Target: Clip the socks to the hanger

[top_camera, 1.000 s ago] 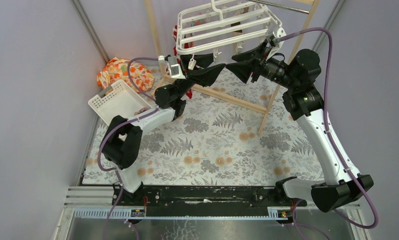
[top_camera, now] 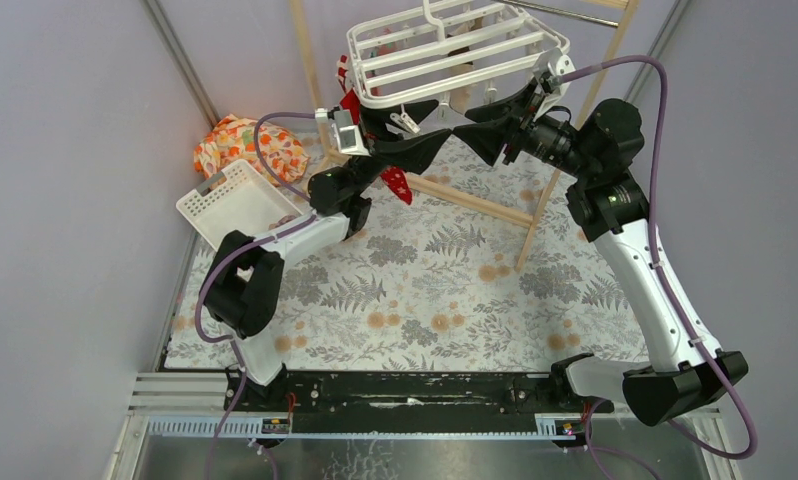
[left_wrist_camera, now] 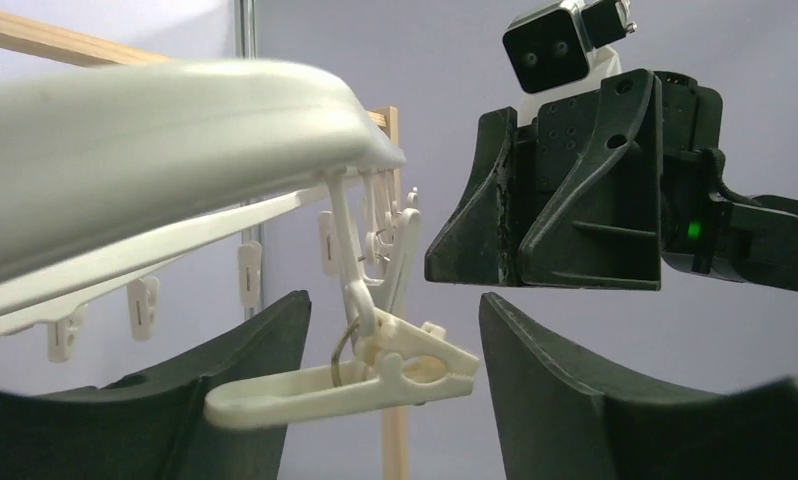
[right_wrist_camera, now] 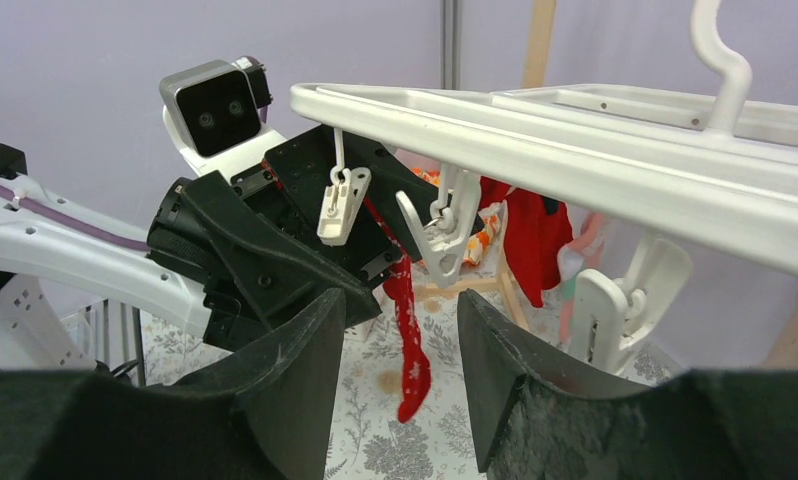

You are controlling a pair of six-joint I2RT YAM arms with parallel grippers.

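Note:
The white hanger [top_camera: 455,55] hangs from the rack with clips dangling beneath it. My left gripper is open, with a white clip [left_wrist_camera: 340,395] hanging between and above its fingers; I cannot tell whether they touch it. My right gripper stands open at the hanger's near right, facing the left gripper, below the clips. Red socks [right_wrist_camera: 527,240] hang under the hanger at the back, partly hidden; a red strip [right_wrist_camera: 410,370] dangles behind the right gripper's fingers.
A white basket [top_camera: 210,212] and an orange patterned cloth [top_camera: 250,140] lie at the left. The wooden rack [top_camera: 475,204] stands behind. The front of the patterned table [top_camera: 425,310] is clear.
The hanger has turned slightly, and the clip at the left gripper and the red sock beneath it have swung a little. The arms are almost unchanged.

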